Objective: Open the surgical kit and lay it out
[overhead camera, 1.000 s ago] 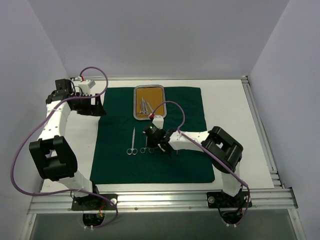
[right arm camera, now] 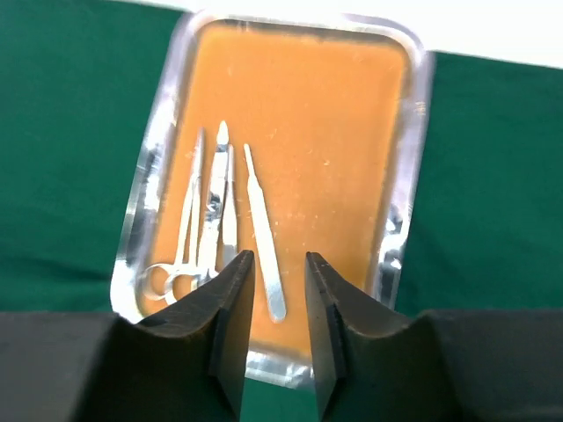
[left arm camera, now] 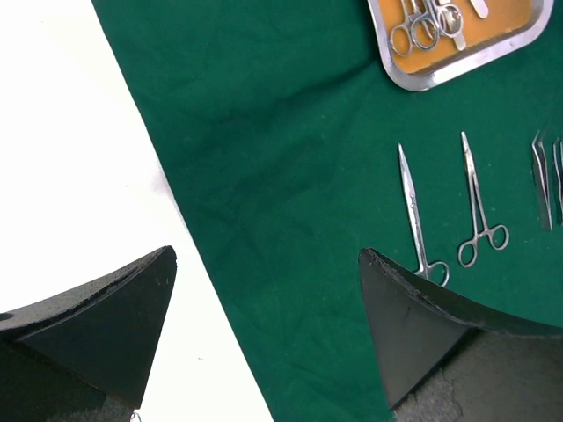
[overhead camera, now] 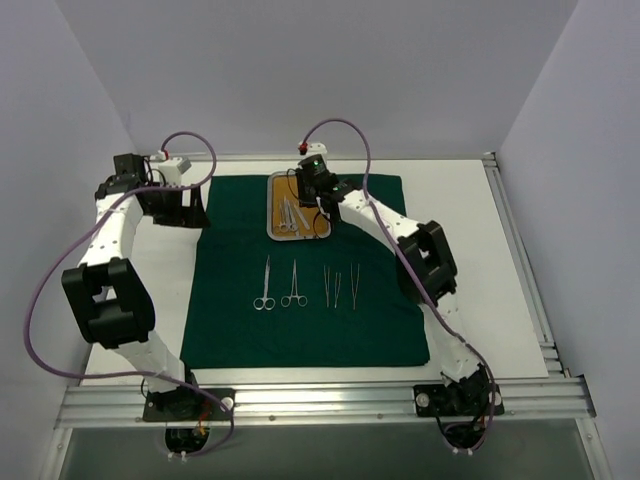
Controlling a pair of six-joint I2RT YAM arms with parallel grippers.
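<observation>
In the right wrist view the metal tray (right arm camera: 405, 202) with its orange floor holds two ring-handled instruments, one slim tool beside them and a separate scalpel-like tool (right arm camera: 264, 230). My right gripper stands open above the tray, fingertips on either side of that separate tool's handle in view, nothing held. On the green cloth lie two ring-handled instruments (left arm camera: 412, 202) (left arm camera: 475, 198) and three tweezers (overhead camera: 355, 285), side by side. Off the cloth's left edge, my left gripper is open and empty.
The green cloth (overhead camera: 230, 330) covers the middle of the white table (overhead camera: 460, 210). Its lower part and left strip are bare. Purple cables loop over both arms. Table to the right of the cloth is clear.
My right arm has moved from over the laid-out instruments back up to the tray. The tweezers are now uncovered in the top view. The left arm has barely moved.
</observation>
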